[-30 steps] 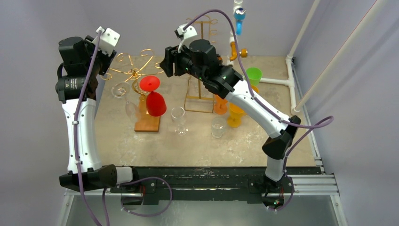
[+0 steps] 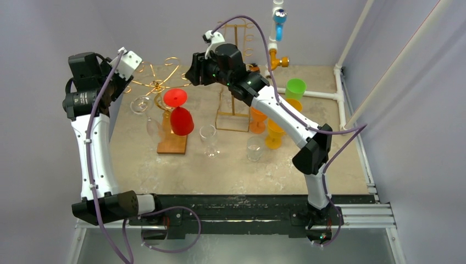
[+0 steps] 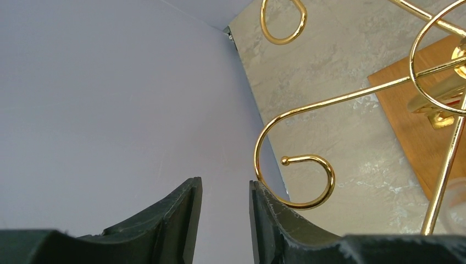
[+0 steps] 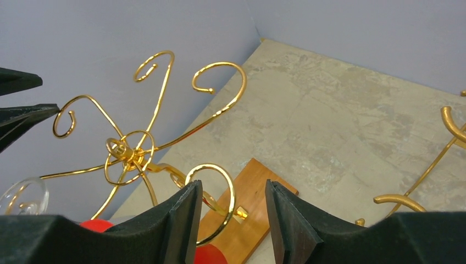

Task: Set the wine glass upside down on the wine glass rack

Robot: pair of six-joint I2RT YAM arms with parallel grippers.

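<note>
The gold wine glass rack (image 2: 157, 85) stands at the back left, its curled arms spread over a wooden base (image 2: 172, 147). Upside down among its arms are a red wine glass (image 2: 181, 121) and a clear wine glass (image 2: 154, 131). Another clear wine glass (image 2: 208, 132) is on the table to the right of the base. My left gripper is open and empty beside a curled hook (image 3: 329, 181) on the rack's left. With nothing between its fingers, my right gripper is open at the rack's right side, near a gold loop (image 4: 231, 187).
A second gold rack (image 2: 233, 130) stands behind the right gripper. Orange cups (image 2: 256, 121), a green cup (image 2: 295, 87) and a short clear glass (image 2: 255, 148) are farther right. White pipes run along the right side. The front of the table is clear.
My left gripper has shifted slightly toward the front of the table. The right arm's elbow has swung left, while its gripper has moved down and toward the back. The glasses and rack look unchanged.
</note>
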